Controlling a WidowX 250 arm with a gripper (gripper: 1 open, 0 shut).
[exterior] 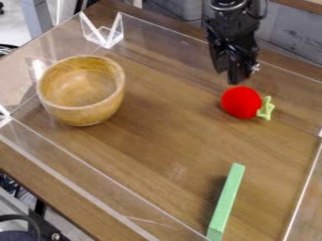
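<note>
My black gripper [234,70] hangs at the upper right of the camera view, above and a little behind a red ball [240,101] on the wooden table. The ball sits apart from the fingers. A small pale yellow-green piece [265,109] lies against the ball's right side. I cannot make out clearly how far apart the fingers stand.
A wooden bowl [81,88] stands at the left. A green block [225,200] lies at the lower right. The middle of the table [145,160] is clear, inside transparent walls at the edges.
</note>
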